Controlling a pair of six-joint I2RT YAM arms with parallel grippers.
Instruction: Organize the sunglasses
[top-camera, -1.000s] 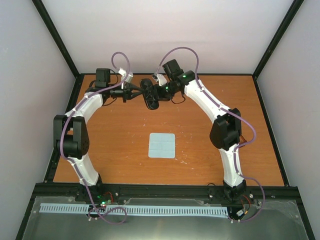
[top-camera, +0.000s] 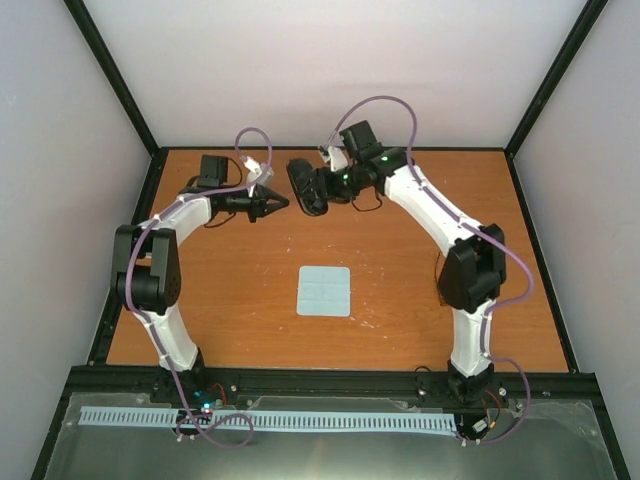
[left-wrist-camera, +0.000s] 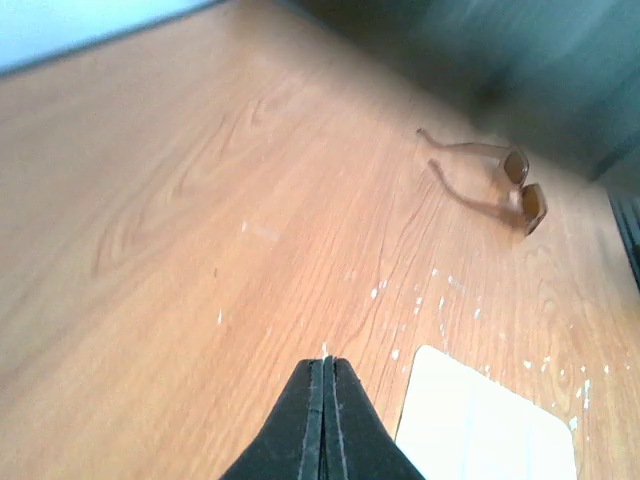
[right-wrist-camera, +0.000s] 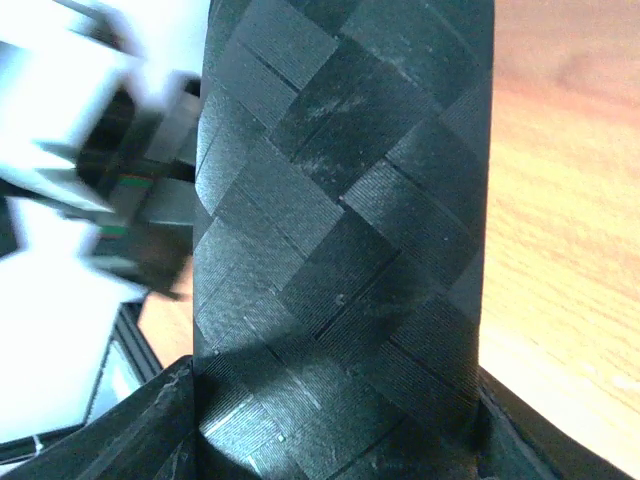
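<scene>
A black woven-pattern glasses case (top-camera: 304, 190) (right-wrist-camera: 335, 250) is held in my right gripper (top-camera: 328, 184) high over the back middle, filling much of the right wrist view. My left gripper (top-camera: 281, 201) is just left of the case, apart from it, shut with nothing visible between its fingers. Brown sunglasses (left-wrist-camera: 514, 205) lie unfolded on the table in the left wrist view's upper right; in the top view they are largely hidden near the right arm.
A pale square mat (top-camera: 323, 291) lies at the middle of the wooden table (top-camera: 220, 310). The table's front and left middle are clear. Walls border the back and sides.
The right arm has moved rightward with the case, leaving a small gap to my left gripper, which has shifted slightly right and down in the top view.
</scene>
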